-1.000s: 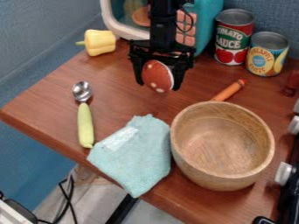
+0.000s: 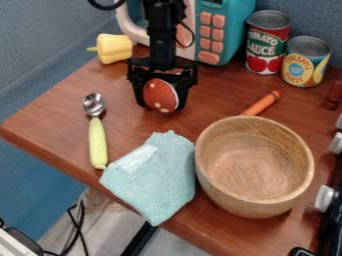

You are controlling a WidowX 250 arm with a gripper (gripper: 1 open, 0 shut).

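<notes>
My black gripper (image 2: 162, 86) is low over the middle-back of the wooden table, around a round red-orange object (image 2: 160, 95) with a pale patch. Whether the fingers grip it or only flank it is hard to make out. In front are a ladle-like spoon with a green handle (image 2: 98, 142), a light blue cloth (image 2: 150, 178) and a wooden bowl (image 2: 255, 190).
At the back stand a toy microwave (image 2: 218, 30), a tomato sauce can (image 2: 266, 45) and a yellow-blue can (image 2: 305, 65). A yellow pepper (image 2: 111, 48) is at back left, an orange stick (image 2: 261, 104) right of the gripper. Dark items line the right edge.
The gripper and the red object are a little lower and further left than about a second ago.
</notes>
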